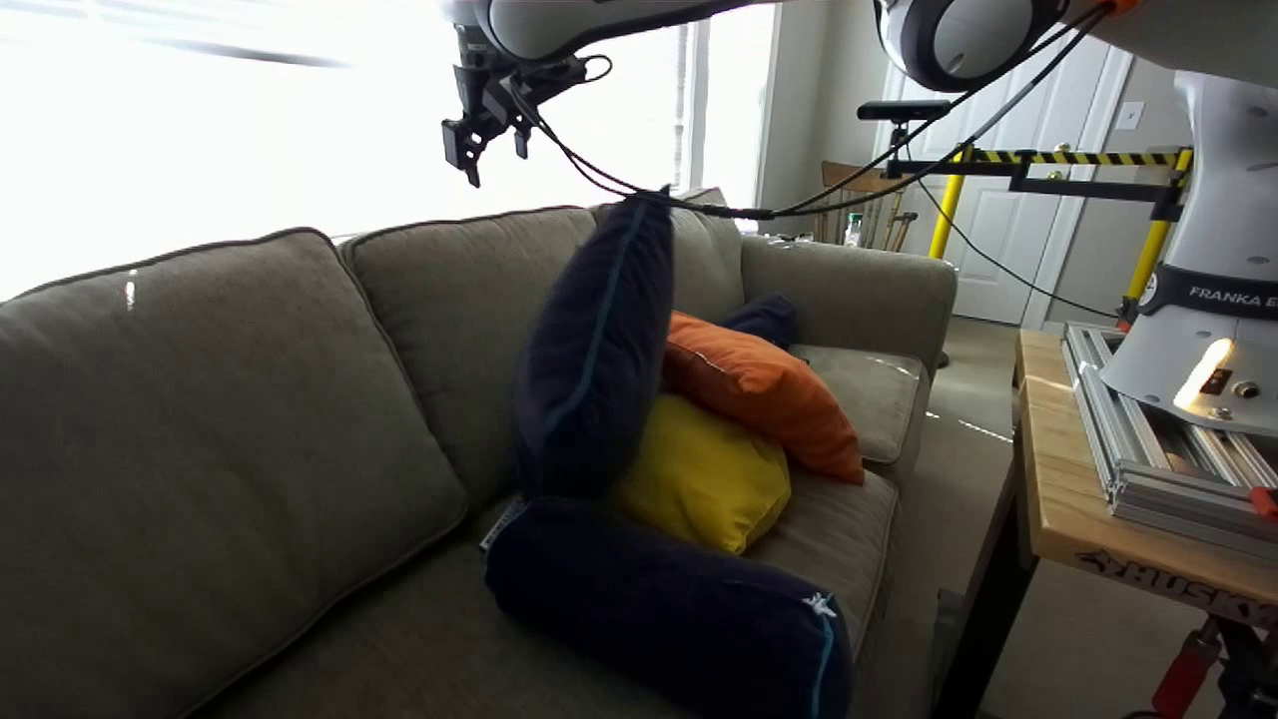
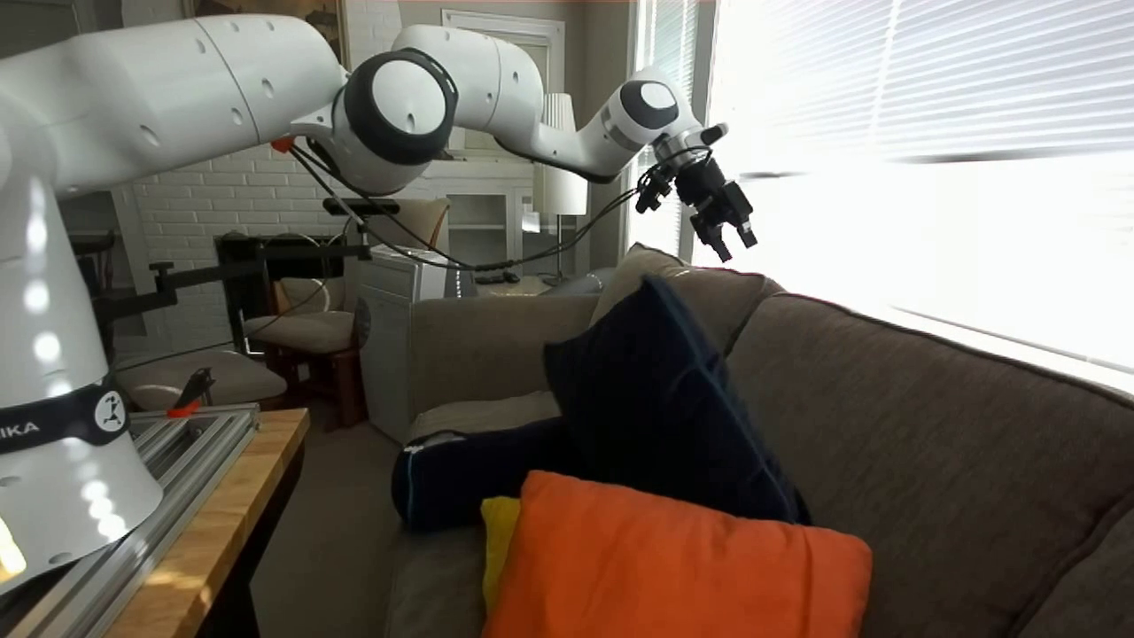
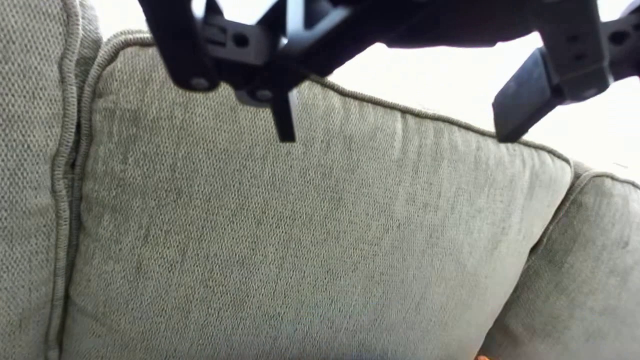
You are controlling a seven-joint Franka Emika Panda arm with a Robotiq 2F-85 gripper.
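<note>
High above the sofa's backrest, in front of the bright window, my gripper (image 1: 491, 158) hangs open and empty. In the wrist view its two fingers (image 3: 520, 99) stand wide apart, with a sofa back cushion (image 3: 312, 228) and the bright window behind them. The big dark blue pillow (image 1: 595, 348) stands on edge on the seat, clear of my fingers and below them. Against it lie the yellow pillow (image 1: 703, 469) and the orange pillow (image 1: 767, 389). A dark blue bolster (image 1: 671, 605) lies across the seat, from the backrest to the front edge. In the second exterior view, the blue pillow (image 2: 670, 415) rises behind the orange one.
The grey sofa's left seat and backrest (image 1: 216, 455) are bare. Another dark blue pillow (image 1: 763, 319) lies near the far armrest (image 1: 857, 288). My arm's cable (image 1: 767, 214) droops across above the cushions. The wooden table (image 1: 1078, 503) with the arm's base stands off the sofa's front.
</note>
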